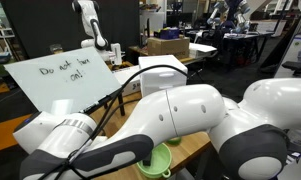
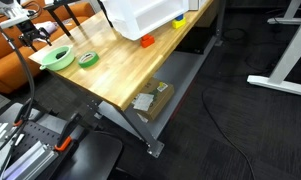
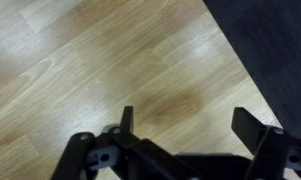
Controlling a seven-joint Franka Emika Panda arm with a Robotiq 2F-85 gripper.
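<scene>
My gripper stands open above bare wooden tabletop, its dark fingers (image 3: pixel 126 120) far apart and nothing between them. In exterior view 2 a green bowl (image 2: pixel 58 58) sits near the table's left edge, with a roll of green tape (image 2: pixel 88 60) beside it. The bowl (image 1: pixel 154 160) also shows under the arm in exterior view 1. A small orange block (image 2: pixel 147 41) lies in front of a white bin (image 2: pixel 150 14), and a yellow object (image 2: pixel 178 21) is to the right of it. The arm hides much of the table in exterior view 1.
A dark surface (image 3: pixel 275 55) lies beyond the wood's edge at the upper right of the wrist view. The near half of the table (image 2: pixel 125 80) is clear. A white sign board (image 1: pixel 68 75) stands behind the arm. A cardboard box (image 2: pixel 153 103) rests on the shelf below.
</scene>
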